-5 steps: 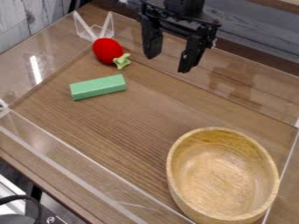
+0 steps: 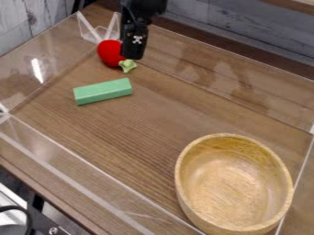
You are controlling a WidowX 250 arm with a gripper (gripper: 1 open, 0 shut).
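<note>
My black gripper point(image 2: 138, 39) hangs at the upper middle-left, open, above and just right of a red round object point(image 2: 109, 51) with a small green piece point(image 2: 128, 65) beside it. A light green bar point(image 2: 102, 91) lies on the wooden table below them. A pale yellow bowl point(image 2: 233, 184) sits at the lower right.
A white, wire-like object point(image 2: 95, 27) stands at the upper left behind the red object. The middle and upper right of the table point(image 2: 185, 110) are clear. The table's edge shows at the lower left.
The gripper has moved left from the upper middle-right to near the red object. The objects on the table look unmoved.
</note>
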